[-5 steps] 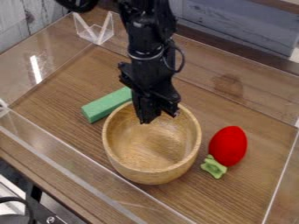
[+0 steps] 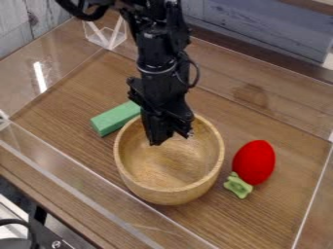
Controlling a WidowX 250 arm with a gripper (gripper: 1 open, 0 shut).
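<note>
My black gripper (image 2: 148,124) hangs from the top over the back rim of a tan bowl (image 2: 168,174). Its fingertips overlap the bowl's upper part, and whether they touch it or hold anything I cannot tell. A green bar (image 2: 112,120) lies behind the bowl to the left, partly behind the gripper. A red oval object (image 2: 254,161) lies right of the bowl, with a small pale green piece (image 2: 239,186) at its lower end.
A clear plastic container (image 2: 104,29) stands at the back left. The wooden table (image 2: 247,97) is open at the back right and the left. A black cable (image 2: 16,233) is at the lower left.
The gripper has shifted slightly to the left. The bowl and the other objects look nearly unchanged.
</note>
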